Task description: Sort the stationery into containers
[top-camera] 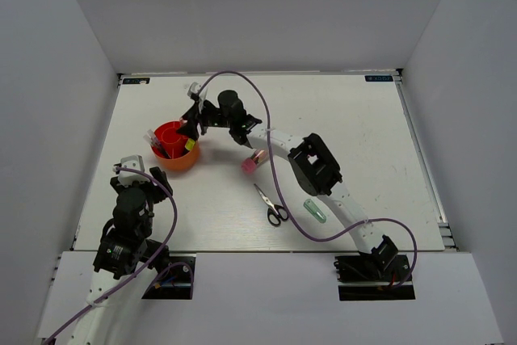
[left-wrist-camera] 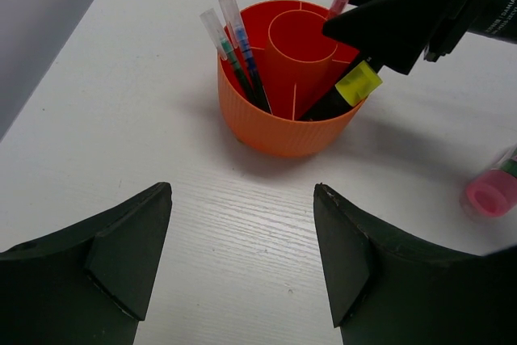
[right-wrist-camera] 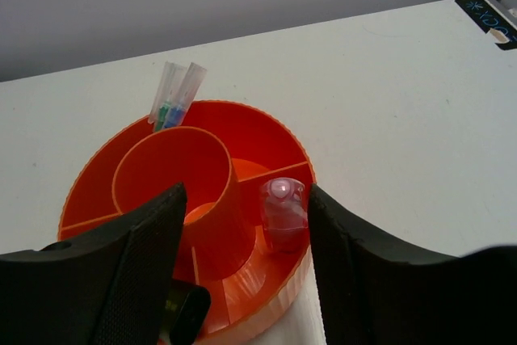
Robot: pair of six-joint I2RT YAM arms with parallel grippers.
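Note:
The orange divided container [top-camera: 179,162] holds pens [left-wrist-camera: 252,70], a yellow-labelled item [left-wrist-camera: 358,82] and a pink translucent item [right-wrist-camera: 283,212]. My right gripper is over the container's rim, fingers apart around the pink item's compartment; whether they touch it is unclear. My left gripper stands open, empty, below and left of the container in the top view. Scissors [top-camera: 273,209], a pink-capped item [left-wrist-camera: 490,195] and a green item [top-camera: 314,210] lie on the table.
The white table [top-camera: 355,135] is clear at the right and back. Grey walls surround it. The right arm reaches across the table's middle to the container.

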